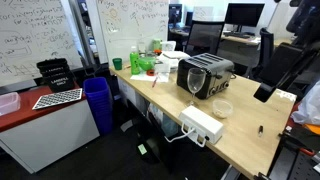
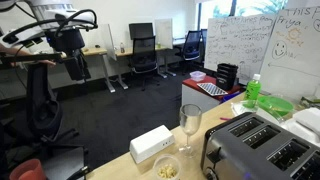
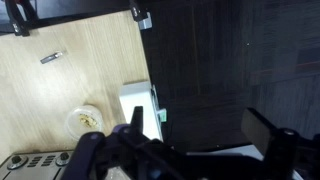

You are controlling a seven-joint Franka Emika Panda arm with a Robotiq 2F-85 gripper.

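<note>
My gripper stands open and empty, its dark fingers (image 3: 268,137) wide apart at the bottom of the wrist view. Below it lie the table's edge and the dark floor. A white box (image 3: 138,103) sits along that edge, left of the middle between the fingers. Beside the box is a small clear bowl (image 3: 84,122) with pale yellowish bits inside, also visible in exterior view 2 as the bowl (image 2: 167,168). A stemmed glass (image 2: 190,120) stands upright behind the box, near a silver and black toaster (image 1: 204,72). The gripper touches none of these.
A small dark slim item (image 3: 52,57) lies alone on the wooden table (image 1: 240,145). At the table's far end are a green bottle (image 2: 253,90) and a green bowl (image 2: 274,104). A blue bin (image 1: 98,97) stands on the floor.
</note>
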